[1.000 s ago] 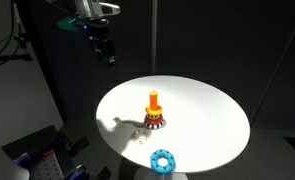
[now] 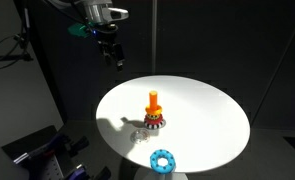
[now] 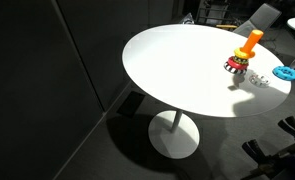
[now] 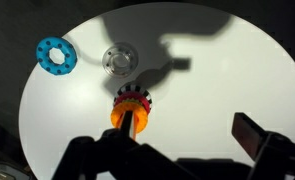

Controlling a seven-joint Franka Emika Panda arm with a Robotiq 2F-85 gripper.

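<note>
On the round white table stands a stacked toy (image 2: 153,113), with an orange post on top, a yellow ring, a red ring and a black-and-white base. A clear ring (image 2: 139,136) lies flat beside the stack's base. Near the table's edge lies a blue ring (image 2: 163,161) with dark dots. High above the table, apart from all of these, hangs my gripper (image 2: 116,63). In the wrist view the two fingers are wide apart, one dark finger (image 4: 249,135) at the right, with bare table between them. The left finger partly covers the orange post (image 4: 133,122).
The white table (image 2: 207,115) has a wide bare area to the right of the stack in exterior view 1. A chair (image 3: 259,18) stands behind the table in exterior view 2. Dark curtains close off the back.
Over the last second my arm has shifted slightly to the right in exterior view 1, still high up. Stack and rings have stayed in place.
</note>
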